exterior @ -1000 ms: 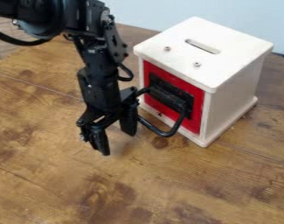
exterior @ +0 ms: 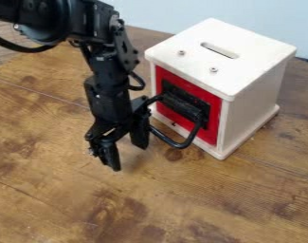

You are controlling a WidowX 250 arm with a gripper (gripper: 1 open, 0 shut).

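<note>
A white wooden box (exterior: 251,81) with a slot on top and a red front panel (exterior: 209,131) stands at the right. A black fitting (exterior: 184,98) is mounted on the red panel. My black gripper (exterior: 122,148) hangs low over the wooden floor, left of the box's front, fingertips pointing down. Its fingers look apart, with nothing visible between them. A black loop, perhaps a cable or handle, runs between the gripper and the panel; its attachment is unclear.
The wooden surface (exterior: 67,199) is clear at the left and in the foreground. A pale wall (exterior: 282,24) stands behind the box.
The arm has shifted very slightly; otherwise the scene looks the same.
</note>
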